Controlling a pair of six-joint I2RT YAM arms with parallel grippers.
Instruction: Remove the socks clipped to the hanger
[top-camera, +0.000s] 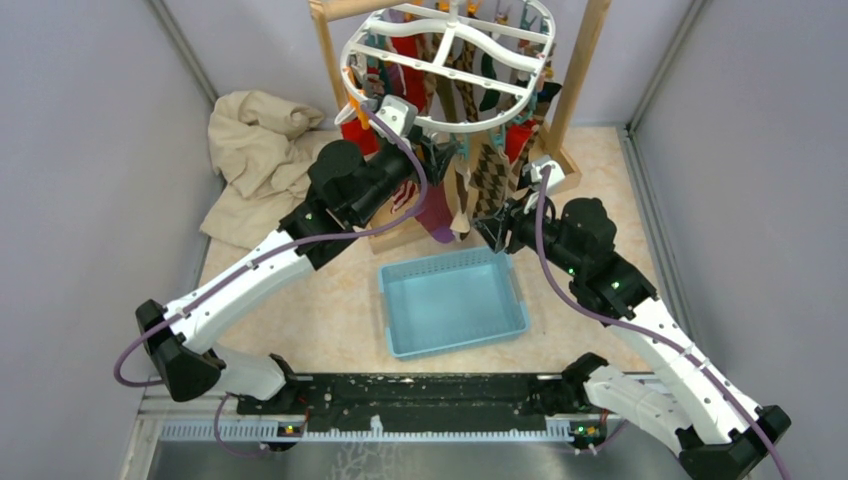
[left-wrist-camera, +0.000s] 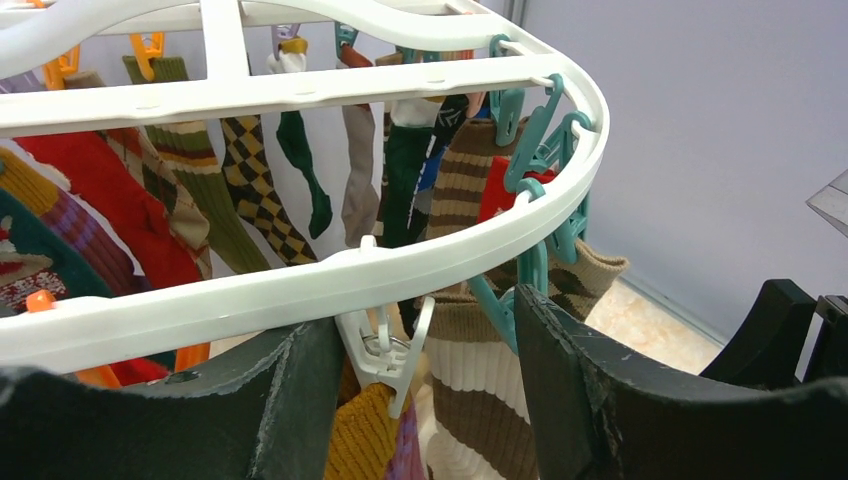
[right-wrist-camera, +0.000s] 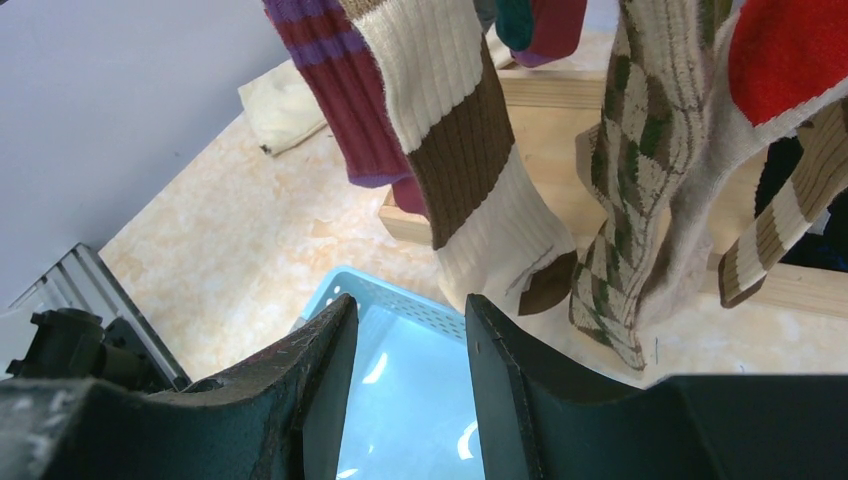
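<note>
The round white hanger (top-camera: 452, 125) hangs at the back with several socks on coloured clips. In the left wrist view, the fingers (left-wrist-camera: 560, 370) of my left gripper stand apart below the hanger's rim. A white clip (left-wrist-camera: 385, 350) holding a mustard and purple sock (left-wrist-camera: 362, 435) is beside the left finger. Whether anything is pinched lower down is hidden. My right gripper is part open, with nothing between its fingers. Beyond it hangs a cream and brown striped sock (right-wrist-camera: 465, 160), with a checkered sock (right-wrist-camera: 640, 170) to its right.
An empty blue basket (top-camera: 455, 300) rests on the table below the hanger. Beige cloth (top-camera: 265, 160) lies at the back left. The wooden stand's posts (top-camera: 580, 75) flank the hanger. Teal clips (left-wrist-camera: 535, 135) line the rim close to my left gripper. The table right of the basket is clear.
</note>
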